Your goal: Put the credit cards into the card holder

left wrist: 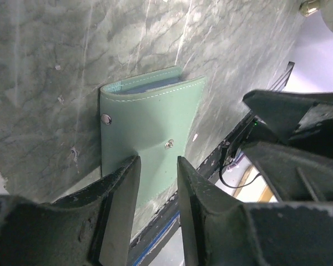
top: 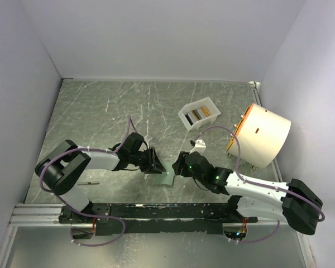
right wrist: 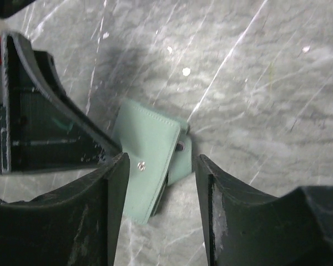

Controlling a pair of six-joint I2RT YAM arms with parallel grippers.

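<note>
The pale green card holder (left wrist: pixel 150 122) lies on the table, its mouth slightly parted. A grey-blue surface shows inside; whether card or lining I cannot tell. My left gripper is over it, fingers apart, one finger (left wrist: pixel 122 188) overlapping the holder in view. In the right wrist view the holder (right wrist: pixel 147 152) sits left of centre, while my right gripper stands open with the holder showing in its gap. Several credit cards (top: pixel 196 115) rest in a white tray (top: pixel 213 104) farther back.
At the right stands a large cream rounded case (top: pixel 265 137) with an orange edge. A thin pen-like item (top: pixel 88 183) lies at the left. Both arms are close together around the holder. Behind them the table (top: pixel 117 106) is clear except for the white tray of cards and the large cream rounded case.
</note>
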